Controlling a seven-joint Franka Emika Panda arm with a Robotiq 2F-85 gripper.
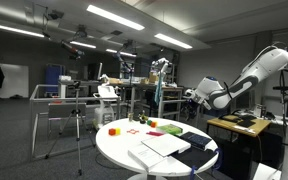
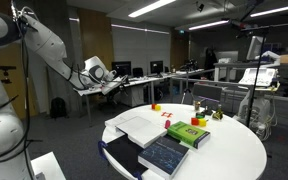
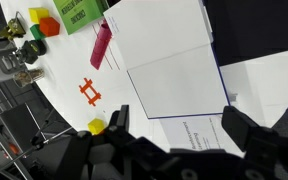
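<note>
My gripper is open above the round white table (image 2: 246, 150), its two dark fingers wide apart with nothing between them. Below it in the wrist view lies a white, open book-like object (image 3: 179, 83) with a dark blue edge. A green book (image 3: 76, 12) and a pink-red object (image 3: 102, 45) are beside it. An orange hash-shaped piece (image 3: 89, 91) lies flat on the table, and a yellow block (image 3: 96, 126) shows near the left finger. In exterior view 2 the gripper (image 2: 117, 86) hangs high, clear of the tabletop.
Red and yellow blocks (image 2: 199, 122) stand towards the table's far side. A dark flat object (image 2: 162, 158) lies by the near edge, close to the green book (image 2: 187, 135). A tripod (image 1: 79, 130) stands on the floor beside the table. The table's right part in exterior view 2 is bare.
</note>
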